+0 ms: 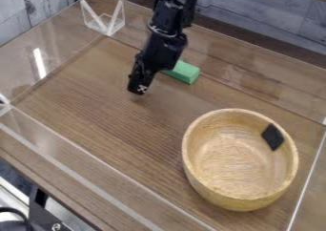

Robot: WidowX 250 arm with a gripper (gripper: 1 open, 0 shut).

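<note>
The black robot arm reaches down from the top centre of the camera view, and its gripper [137, 87] is low over the wooden table, left of a green block [181, 72]. The gripper looks shut, with nothing visible between its fingers, though it is small and dark. The green block lies just behind and to the right of it, partly behind the arm.
A round tan bowl [239, 178] with a black patch on its rim fills the lower right of the table. The left and middle of the table are clear. Clear plastic pieces are at the left edge and upper left.
</note>
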